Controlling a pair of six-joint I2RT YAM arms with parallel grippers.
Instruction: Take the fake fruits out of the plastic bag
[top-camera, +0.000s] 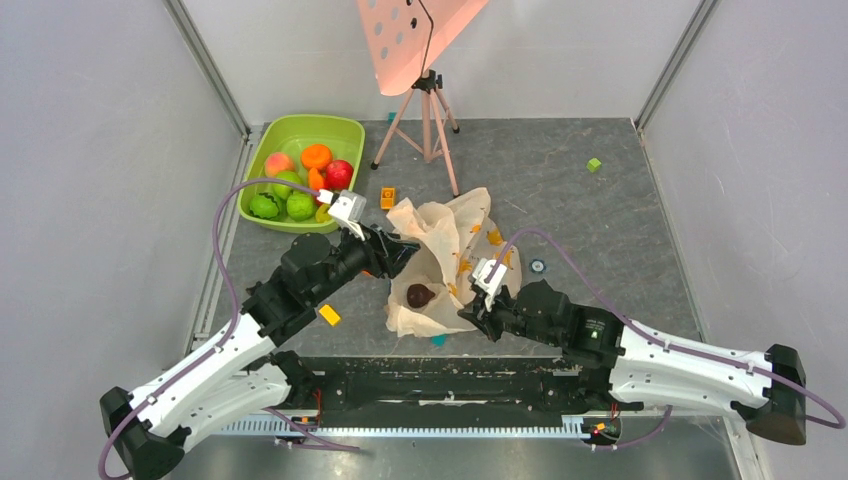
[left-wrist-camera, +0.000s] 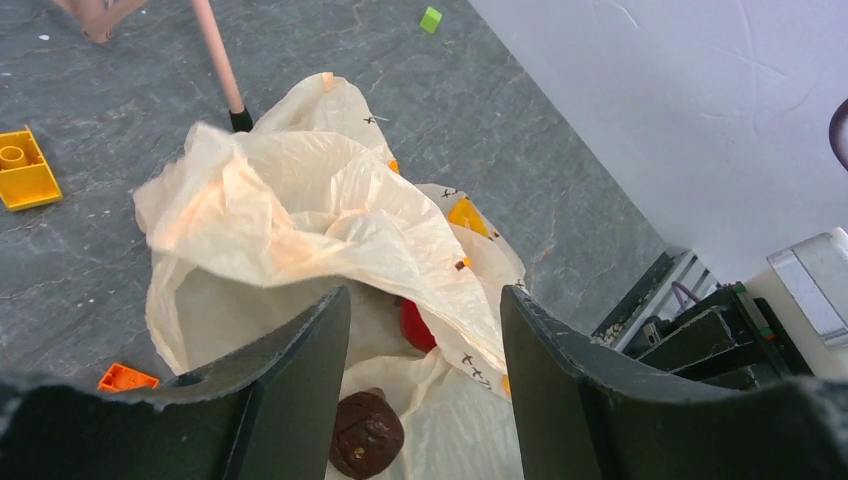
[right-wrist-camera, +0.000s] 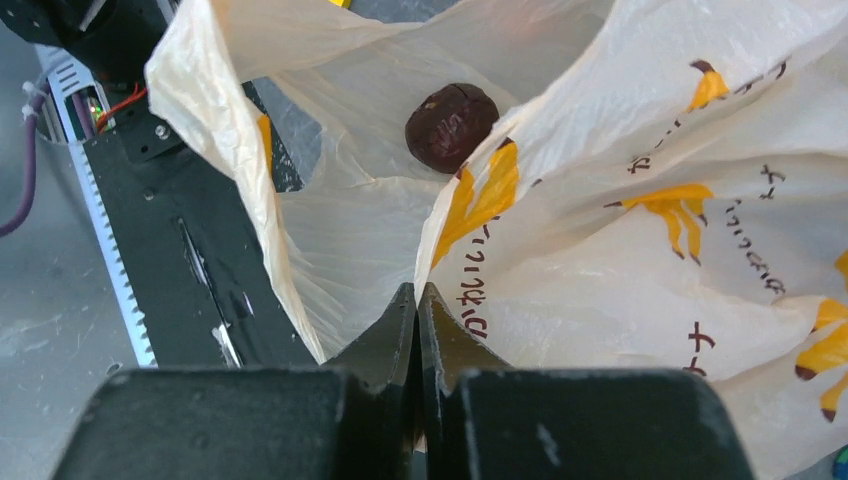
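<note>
The crumpled cream plastic bag (top-camera: 440, 235) lies centred on the floor. A dark brown fruit (top-camera: 420, 295) sits in its front part, also seen as a brown fruit (left-wrist-camera: 366, 435) below a partly hidden red fruit (left-wrist-camera: 416, 325). My left gripper stands open over the bag, nothing between its fingers. My right gripper is shut on the bag's edge at the front right.
A green basket (top-camera: 300, 226) full of fruits stands at back left. Toy blocks, including orange (top-camera: 388, 198) and yellow (top-camera: 329, 314), lie around the bag. A pink tripod (top-camera: 445, 160) stands behind it; the right floor is fairly clear.
</note>
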